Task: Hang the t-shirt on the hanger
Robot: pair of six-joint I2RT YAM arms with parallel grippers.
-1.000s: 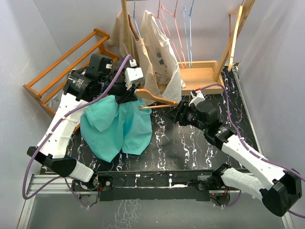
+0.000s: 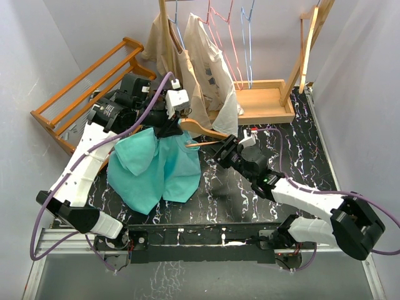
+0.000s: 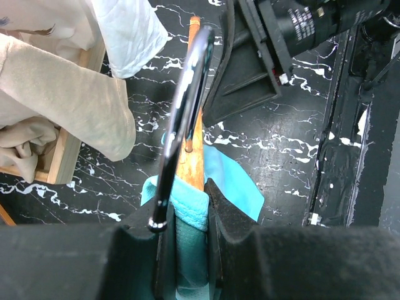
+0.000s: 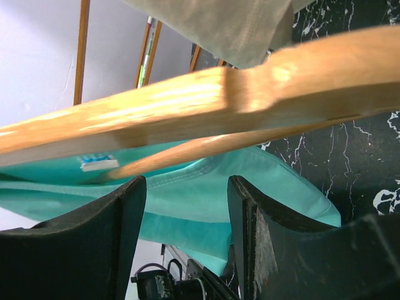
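The teal t-shirt (image 2: 150,175) hangs from my left gripper (image 2: 172,125), which is shut on its gathered fabric together with the wooden hanger (image 2: 199,130); in the left wrist view cloth (image 3: 190,212) fills the fingers. The hanger extends rightward from that grip. My right gripper (image 2: 222,150) is at the hanger's right end; in the right wrist view its fingers stand apart below the hanger's bars (image 4: 269,87), with teal cloth (image 4: 287,194) behind, and hold nothing visible.
Beige garments (image 2: 212,81) hang on a wooden rack at the back, above a wooden tray (image 2: 265,106). A wooden slatted rack (image 2: 62,112) leans at the left. The black marble surface is clear at front right.
My right gripper and arm have swung toward the front and left, closer to the hanger's end. The left gripper and shirt have barely moved.
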